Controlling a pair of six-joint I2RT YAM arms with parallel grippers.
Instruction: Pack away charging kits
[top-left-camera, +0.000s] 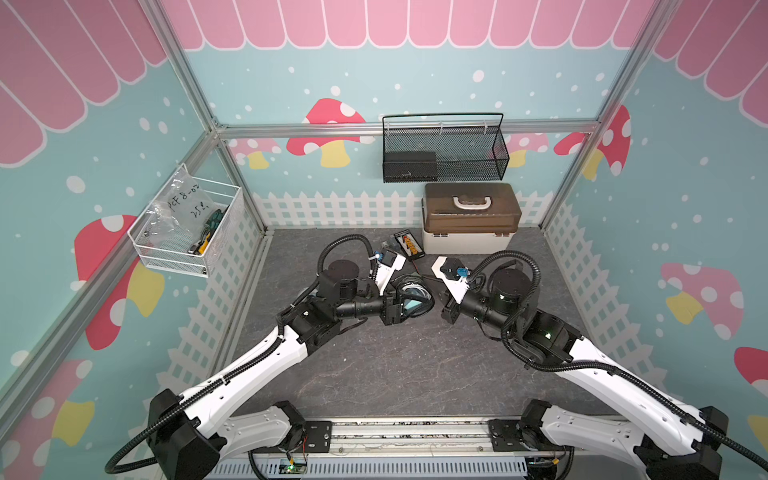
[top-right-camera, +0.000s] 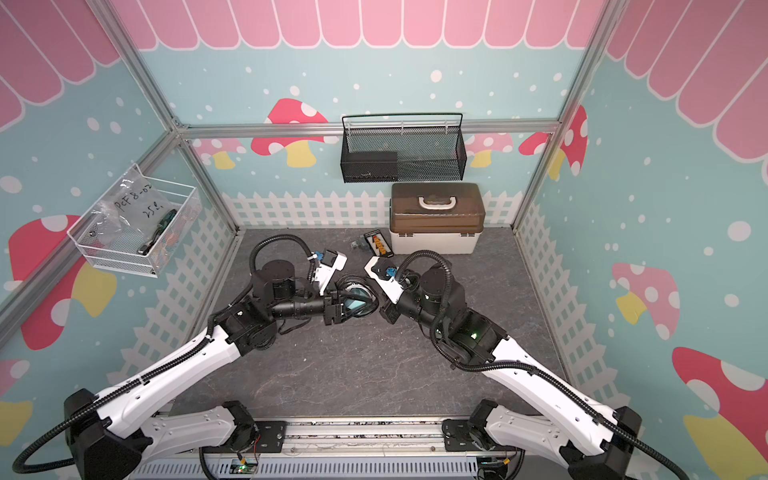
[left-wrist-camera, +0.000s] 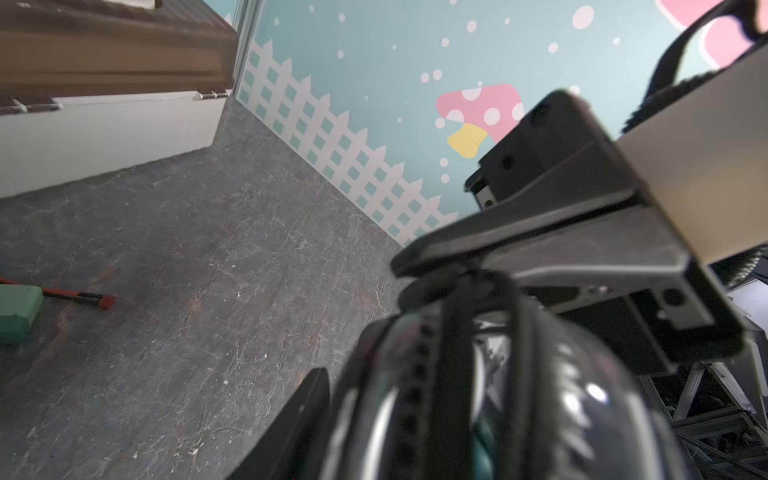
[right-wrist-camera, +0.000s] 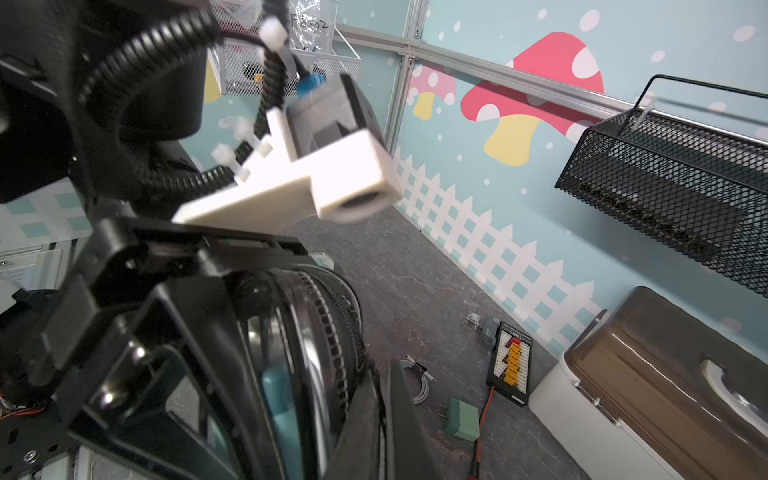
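Note:
A clear, black-edged pouch with a teal thing inside hangs between my grippers near the middle of the bench. My left gripper is at the pouch's left side; whether its fingers grip it is hard to tell. My right gripper is at the pouch's right, with the pouch pressed close; its tips are partly hidden. On the bench behind lie a green charger, a board with yellow connectors, a grey cable and small clear pieces.
A brown-lidded toolbox stands at the back right. A black mesh basket hangs above it; a white wire basket with a bag and tools hangs on the left wall. The front bench is clear.

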